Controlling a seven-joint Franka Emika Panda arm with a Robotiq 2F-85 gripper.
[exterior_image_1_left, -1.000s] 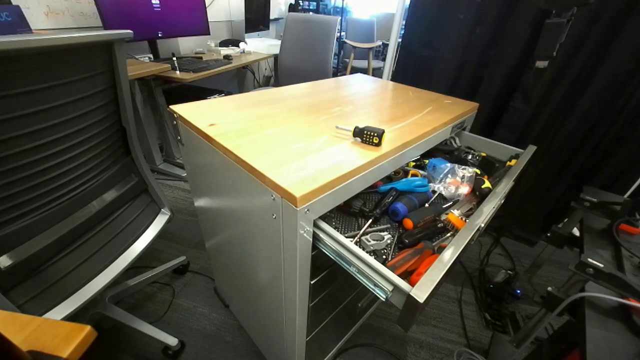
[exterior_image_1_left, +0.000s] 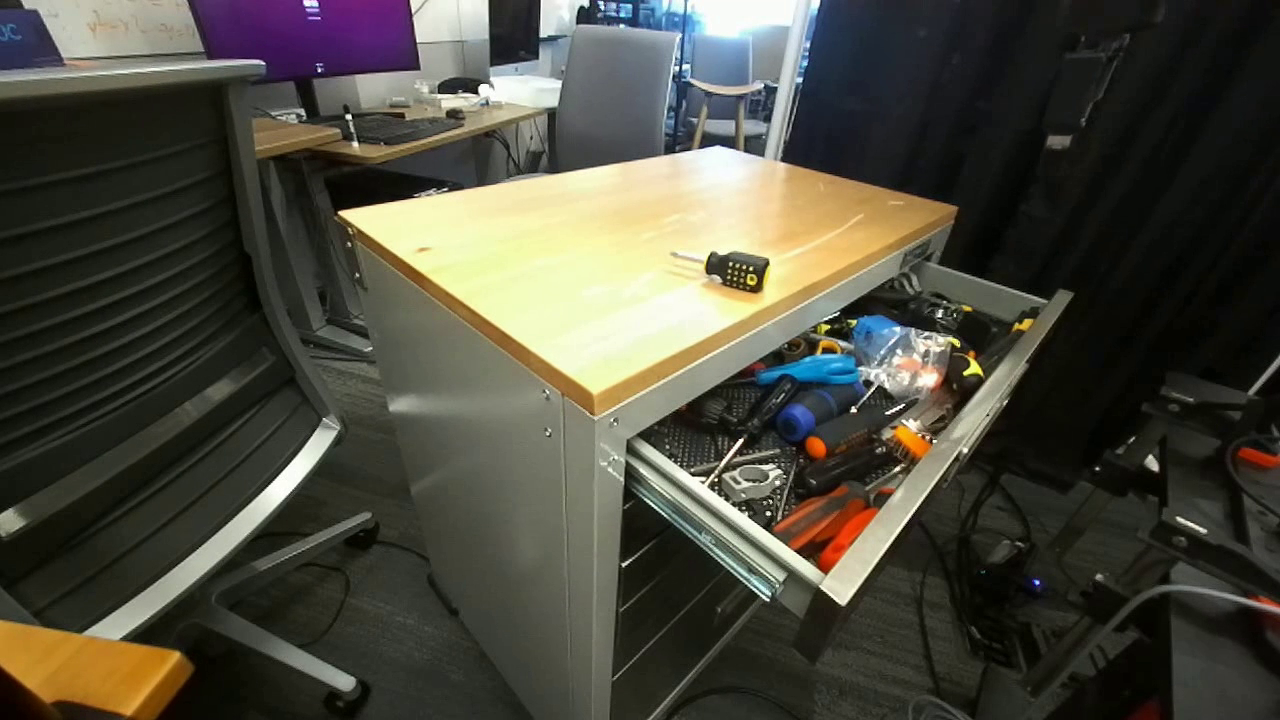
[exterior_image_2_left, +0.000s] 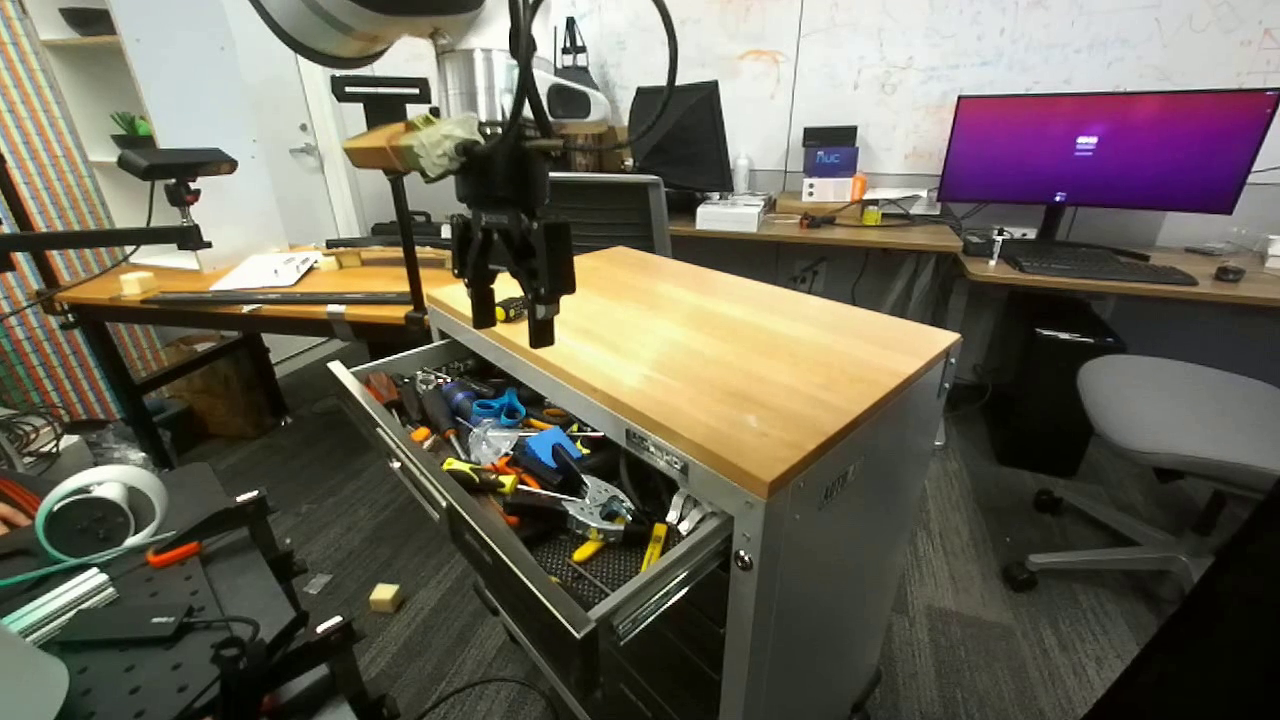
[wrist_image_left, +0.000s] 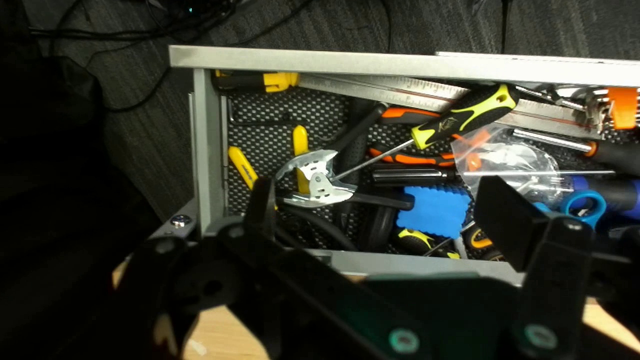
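Note:
Open and empty, my gripper (exterior_image_2_left: 513, 322) hangs in the air with its fingers pointing down. In the wrist view its dark fingers (wrist_image_left: 510, 222) are wide apart above the pulled-out drawer (wrist_image_left: 207, 150). A stubby black-and-yellow screwdriver (exterior_image_1_left: 738, 271) lies on the wooden cabinet top (exterior_image_1_left: 516, 258); in exterior view 2 my fingers partly cover it. Inside the drawer are a metal spring clamp (wrist_image_left: 321, 186), a yellow-and-black screwdriver (wrist_image_left: 465, 117), a blue scalloped piece (wrist_image_left: 435, 211) and a clear plastic bag (wrist_image_left: 510, 159). None of these touches my fingers.
Many tools crowd the drawer, among them blue-handled scissors (exterior_image_1_left: 806, 370) and red-handled pliers (exterior_image_1_left: 819, 516). Most of the cabinet top is bare. An office chair (exterior_image_1_left: 132, 360) stands beside the cabinet, and black curtain (exterior_image_1_left: 936, 132) hangs behind it. Cables trail over the floor.
In exterior view 1 the dark gripper shape against the curtain has shifted slightly left and down. The drawer, its tools and the stubby screwdriver look unchanged.

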